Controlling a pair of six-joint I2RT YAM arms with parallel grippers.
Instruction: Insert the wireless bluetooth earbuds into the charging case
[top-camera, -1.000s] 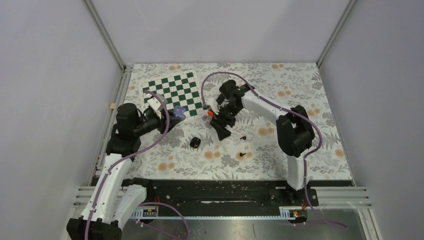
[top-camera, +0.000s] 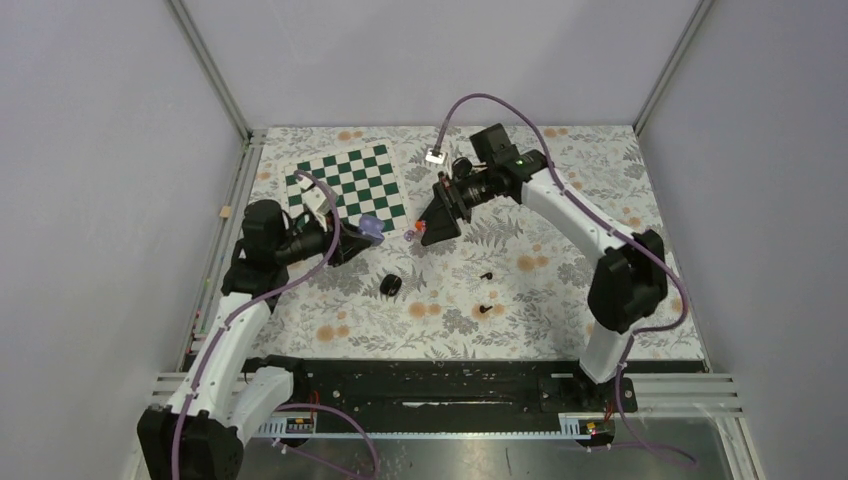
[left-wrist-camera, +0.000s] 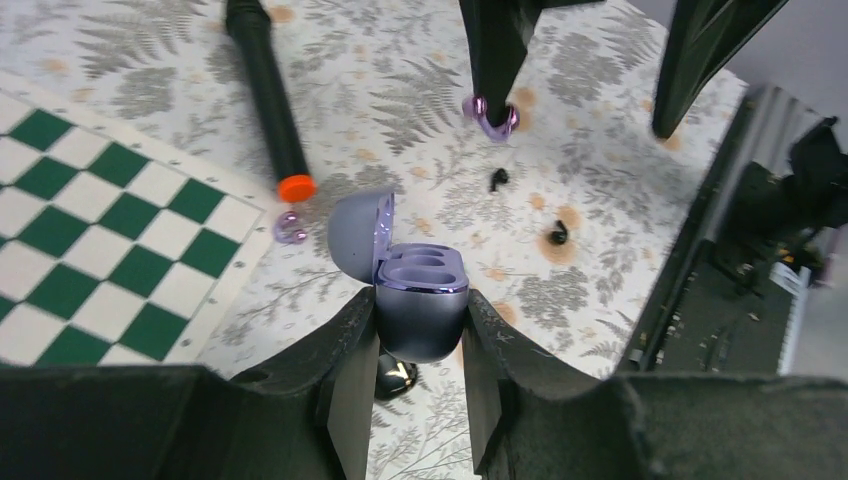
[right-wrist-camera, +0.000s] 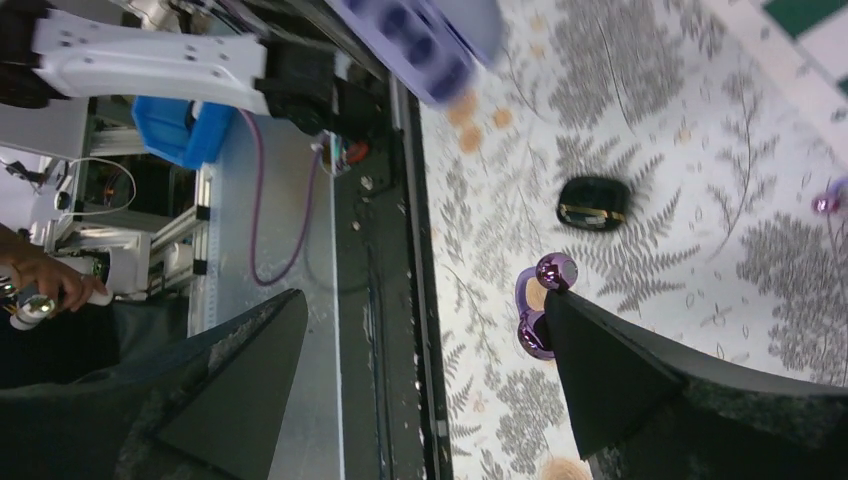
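Note:
An open lilac charging case (left-wrist-camera: 420, 310), lid raised and slots facing up, is held upright in my left gripper (top-camera: 355, 240). My right gripper (top-camera: 440, 215) is up to the right of it, fingers apart, with a purple earbud (right-wrist-camera: 537, 330) at one fingertip; whether it is gripped is unclear. A small purple piece (left-wrist-camera: 290, 228) lies on the table by the checkered board's edge. A dark glossy case (right-wrist-camera: 592, 203) and two small black earbuds (left-wrist-camera: 557, 232) (left-wrist-camera: 499, 179) lie on the patterned mat.
A checkered board (left-wrist-camera: 150, 230) is at the back left. A black cylinder with an orange end (left-wrist-camera: 265, 90) lies beside it, partly hidden from above. The mat's right side is largely clear beneath the right arm.
My right arm has risen and moved toward the back right. My left gripper, with the lilac case, has shifted slightly to the right.

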